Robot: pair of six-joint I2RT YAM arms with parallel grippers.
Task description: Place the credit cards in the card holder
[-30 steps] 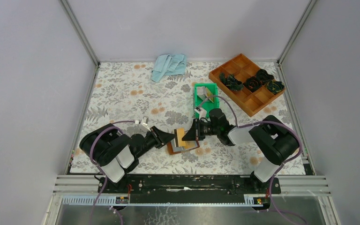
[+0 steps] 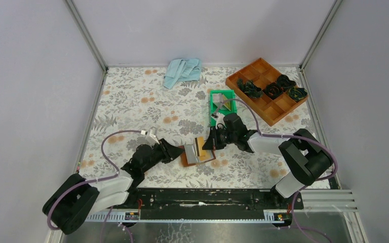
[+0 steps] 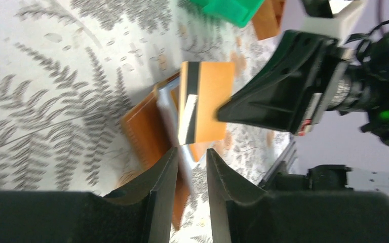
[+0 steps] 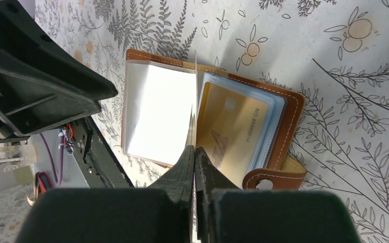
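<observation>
The brown card holder [image 4: 296, 114] lies unfolded on the table; a gold card [image 4: 233, 121] shows inside one side, and a clear sleeve [image 4: 157, 109] spreads over the other. Above it my right gripper is shut on an orange card with a black stripe [image 3: 211, 96]. That card stands on edge, seen edge-on in the right wrist view, near the fold between the two sides. Whether its lower edge is inside a sleeve I cannot tell. My left gripper is open by a narrow gap, empty, beside the holder's left side [image 2: 184, 161].
A green basket [image 2: 223, 92] with cards in it stands behind the right gripper. A wooden compartment tray [image 2: 271, 114] holding dark rolled items sits at the back right. A blue cloth [image 2: 182, 71] lies at the back. The left of the table is clear.
My left arm has drawn back leftward from the card. The right gripper, with the orange card, has shifted slightly to the right over the holder.
</observation>
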